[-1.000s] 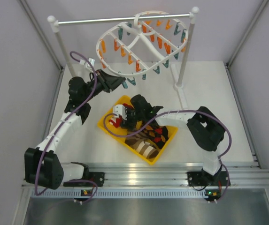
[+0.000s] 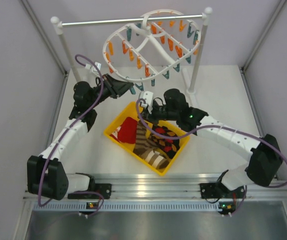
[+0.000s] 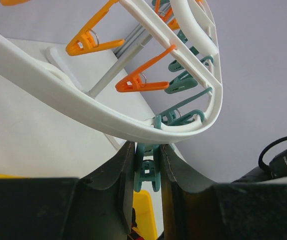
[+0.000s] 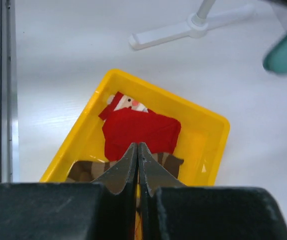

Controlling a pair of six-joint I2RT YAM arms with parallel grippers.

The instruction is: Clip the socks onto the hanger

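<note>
In the top view my left gripper (image 2: 128, 88) is at the front left of the white hanger ring (image 2: 104, 50). Its fingers are shut on a teal clip (image 3: 147, 172) hanging under the rim, with no sock visible in that clip. My right gripper is shut above the yellow bin, nothing visible between its fingertips. Inside the bin lies a red sock (image 4: 138, 129) with a Santa face (image 4: 127, 103) at one end. Beside it are a brown striped sock (image 2: 141, 141) and a black sock with red patches (image 2: 169, 145), the latter partly under the right arm.
The yellow bin (image 2: 172, 162) stands under and in front of the hanger. Orange clips (image 3: 142, 80) and teal clips line the ring and spokes. One blurred teal clip (image 4: 286, 52) is close to the right wrist camera. White table shows clear on both sides.
The fingers of my right gripper closed at the red sock in the yellow bin but didn't catch hold of it. My right gripper has risen off the bin's left part and shifted right, its arm swinging outward. The red sock, previously mostly covered, is now exposed in the bin. The left arm holds still.
</note>
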